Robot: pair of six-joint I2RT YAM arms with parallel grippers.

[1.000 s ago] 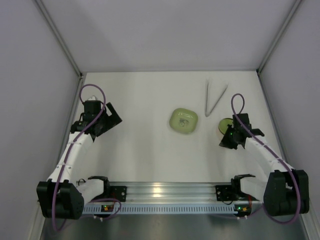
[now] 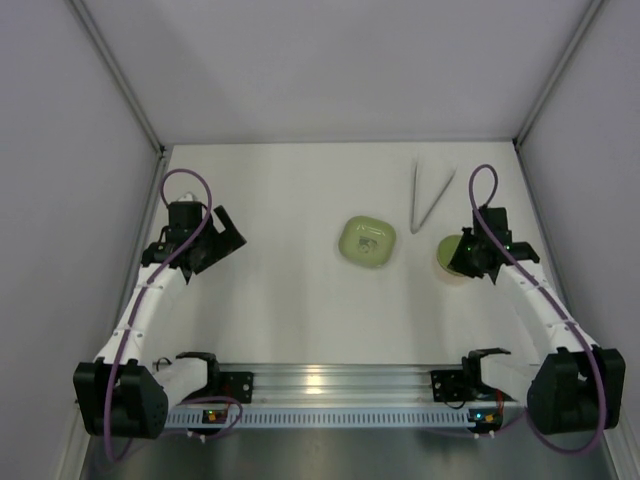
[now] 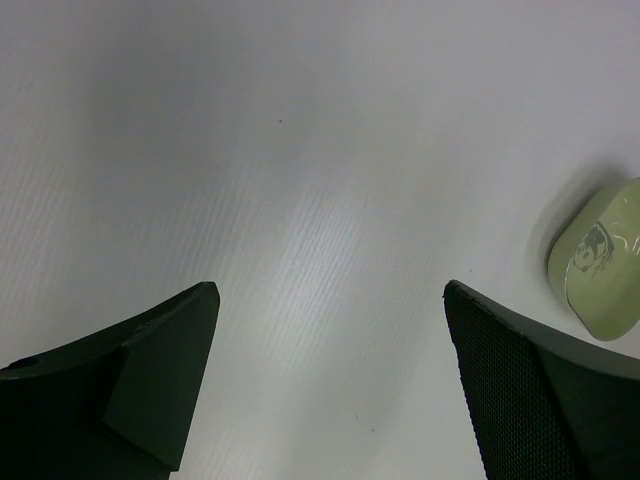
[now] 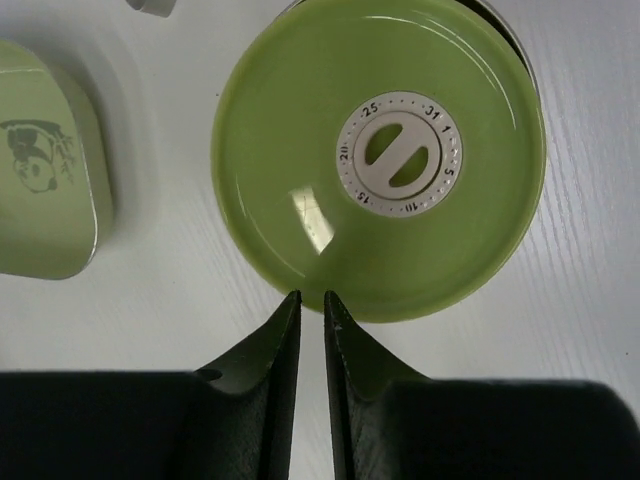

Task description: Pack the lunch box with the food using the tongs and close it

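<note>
A round lunch box with a green lid [image 4: 270, 150] and a white dial [image 4: 400, 155] in it fills much of the right wrist view; from the top, the green lid [image 2: 447, 250] shows at the right, partly hidden by my right arm. My right gripper is shut, with nothing visible between its fingers, its tips at the lid's near edge; whether they touch it I cannot tell. A square green bowl [image 2: 366, 241] with a panda print stands near the middle. Far to its left, my left gripper [image 2: 229, 232] is open and empty above bare table.
A pair of silvery tongs lies open in a V behind the lunch box, to the right of the bowl. The table [image 2: 290, 290] is clear between the left arm and the bowl. Walls close off the sides and back.
My right gripper moved back toward the lid. Left arm, bowl and tongs are where they were.
</note>
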